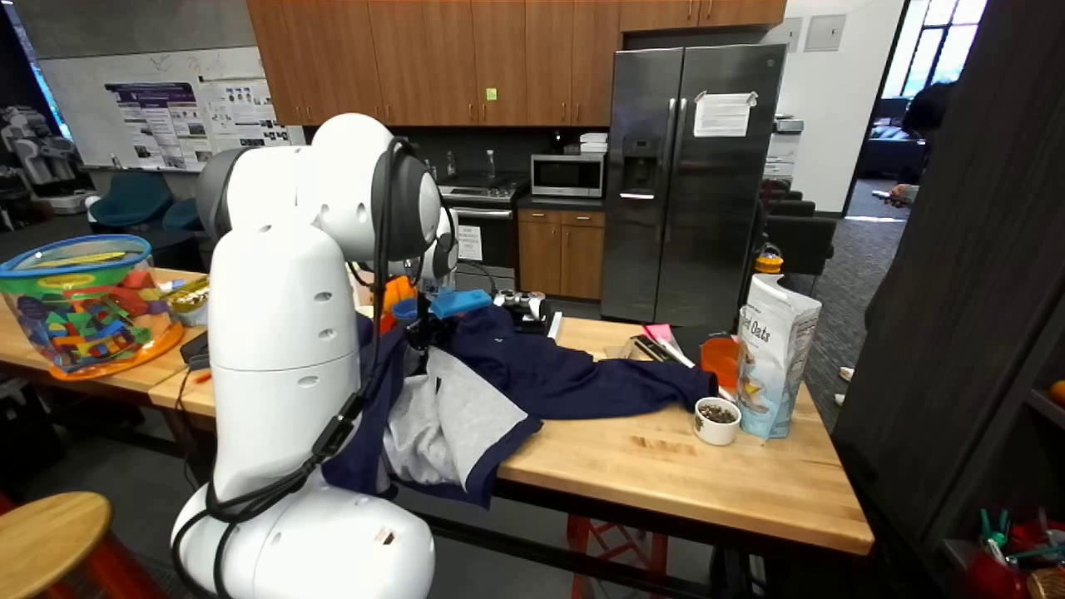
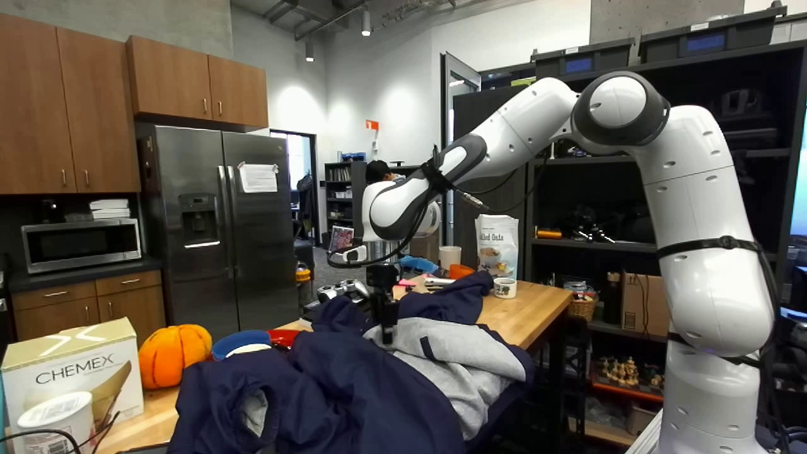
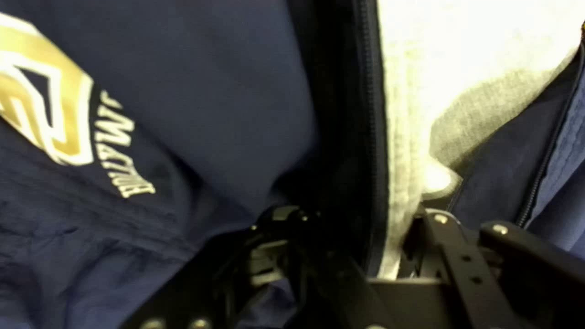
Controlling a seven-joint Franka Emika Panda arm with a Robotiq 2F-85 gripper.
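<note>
A navy zip jacket with a pale grey lining (image 1: 454,414) lies spread over the wooden table, one sleeve (image 1: 629,388) stretched to the right and its lower part hanging past the front edge. My gripper (image 2: 387,321) points down into the jacket where navy cloth meets the lining. Up close in the wrist view, the gripper stands part open, and the zipper edge (image 3: 375,137) with its grey lining runs down between the fingers. The fingertips are dark and partly lost in the folds. A gold and white print (image 3: 68,131) shows on the navy cloth.
An oats bag (image 1: 779,354) and a small white bowl (image 1: 716,421) stand near the table's right end. An orange pumpkin (image 2: 175,354) and a Chemex box (image 2: 79,371) sit at the other side. Bare wood (image 1: 639,459) lies in front of the sleeve.
</note>
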